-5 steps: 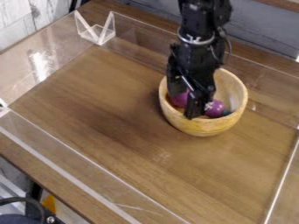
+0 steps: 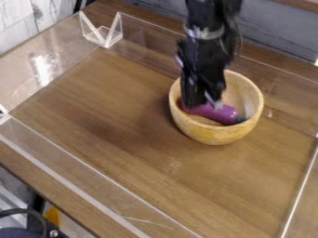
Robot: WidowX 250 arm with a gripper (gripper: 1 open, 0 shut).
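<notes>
A yellow bowl sits on the wooden table, right of centre. Inside it lies a purple object with a small teal tip. The black gripper hangs over the left part of the bowl, blurred, its tips at or just inside the rim. Whether it is open or shut is hard to make out.
A clear plastic corner piece stands at the back left. Transparent walls edge the wooden table, whose left and front areas are clear. A black cable lies at the lower left.
The gripper has risen from deeper in the bowl and is now blurred. More of the purple object shows.
</notes>
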